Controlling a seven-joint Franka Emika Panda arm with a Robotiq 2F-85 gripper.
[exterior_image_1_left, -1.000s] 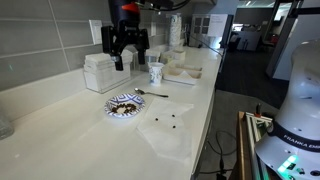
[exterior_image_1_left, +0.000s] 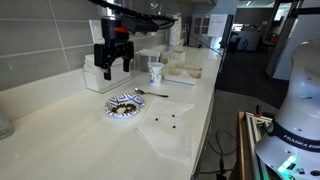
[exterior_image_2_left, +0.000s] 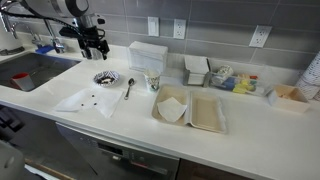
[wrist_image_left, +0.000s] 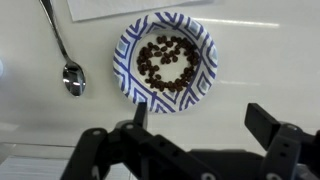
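A bowl (wrist_image_left: 120, 68) with a blue patterned rim holds many small brown pieces (wrist_image_left: 168, 62) in the wrist view. In exterior view 1 the same bowl (exterior_image_1_left: 113, 110) rests on the white counter. My gripper (exterior_image_1_left: 118, 70) hangs above the counter, higher than the bowl and clear of it. Its two fingers (wrist_image_left: 140, 116) stand wide apart with nothing between them. Beside the bowl lies a metal spoon (wrist_image_left: 73, 78), also visible in exterior view 2 as a spoon (exterior_image_2_left: 127, 88).
White paper or cloth (exterior_image_1_left: 165, 138) with a few dark specks lies in front of the bowl. A patterned cup (exterior_image_2_left: 152, 80), a white box (exterior_image_2_left: 149, 56) and a tray (exterior_image_2_left: 208, 112) stand farther along the counter. A tiled wall (exterior_image_2_left: 225, 30) closes the back.
Across exterior view 1, my gripper has shifted left and a little lower. The bowl, spoon and paper have not moved.
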